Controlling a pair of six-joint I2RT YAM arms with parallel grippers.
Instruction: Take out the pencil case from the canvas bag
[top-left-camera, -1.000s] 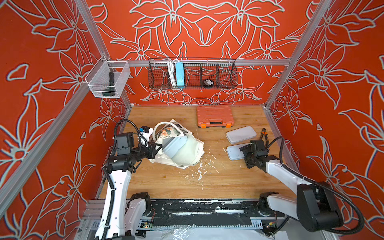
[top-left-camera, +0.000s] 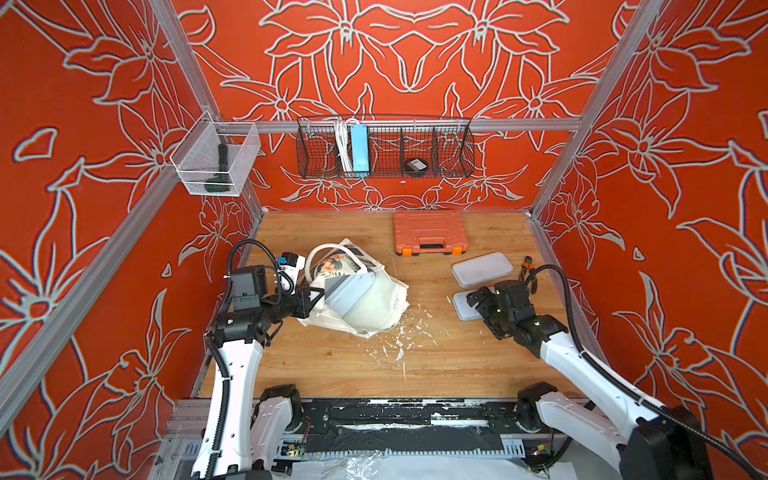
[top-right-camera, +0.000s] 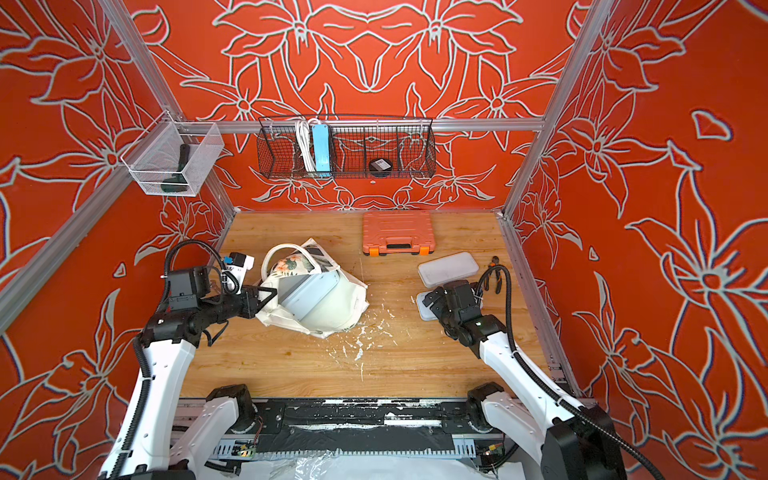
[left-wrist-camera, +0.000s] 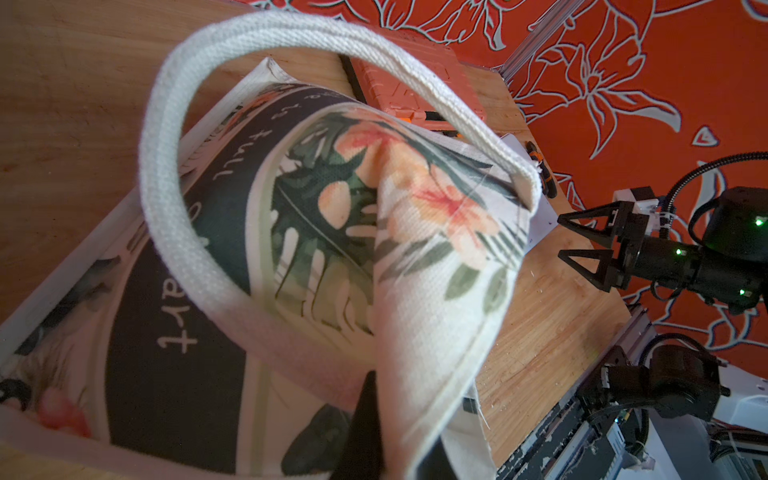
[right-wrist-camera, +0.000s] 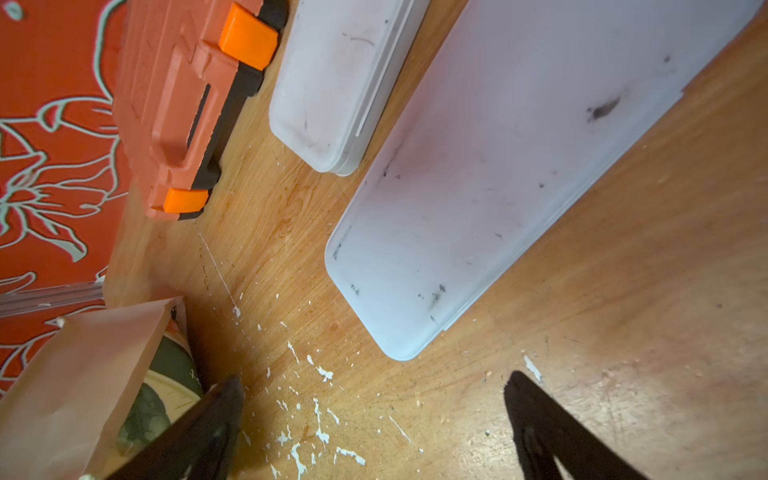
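The white canvas bag (top-left-camera: 380, 308) with a flower print lies on the left middle of the table, its handle arched up. A pale grey-blue flat case (top-left-camera: 348, 294) shows inside it. My left gripper (top-left-camera: 314, 296) is shut at the bag's near-left edge; in the left wrist view the bag's cloth hides much of its fingers, and whether cloth is between them is unclear. My right gripper is open above the table near the lower of two white flat cases (right-wrist-camera: 504, 168), with nothing between its fingers.
An orange toolbox (top-left-camera: 429, 228) stands at the back; a second white case (top-left-camera: 481, 268) and pliers (top-right-camera: 496, 276) lie at the right. A wire basket and a clear plastic box (top-left-camera: 384, 148) hang on the walls. The table front is clear.
My right arm has moved left and a little forward over the white case, toward the bag. The left arm and bag look unchanged.
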